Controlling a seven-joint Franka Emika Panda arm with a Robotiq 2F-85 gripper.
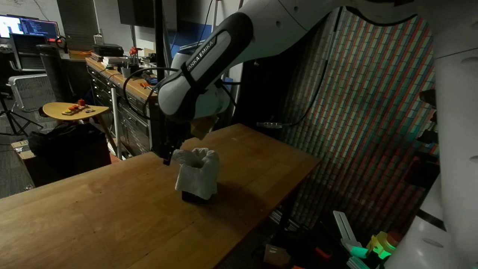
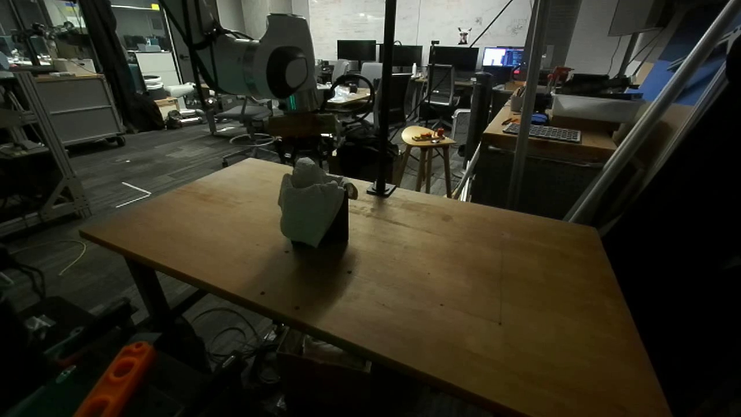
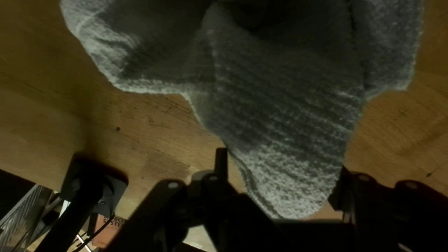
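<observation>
A pale grey cloth (image 1: pixel 197 172) is draped over a dark box (image 1: pixel 192 197) on the wooden table, its top bunched around a hollow. Exterior view 2 shows the cloth (image 2: pixel 305 208) over the same dark box (image 2: pixel 338 226). Just beside the cloth's far-left flap is my gripper (image 1: pixel 168 157), pointing down. From the wrist, one end of the cloth (image 3: pixel 289 176) hangs between the parted fingers of my gripper. A strip of table shows between the left finger and the cloth; contact at the right finger is unclear.
A black post (image 2: pixel 387 104) rises from a base plate at the table's far edge, close to my gripper. Most of the tabletop (image 2: pixel 472 271) is bare. A small stool (image 1: pixel 74 110) holding small items stands beyond the table.
</observation>
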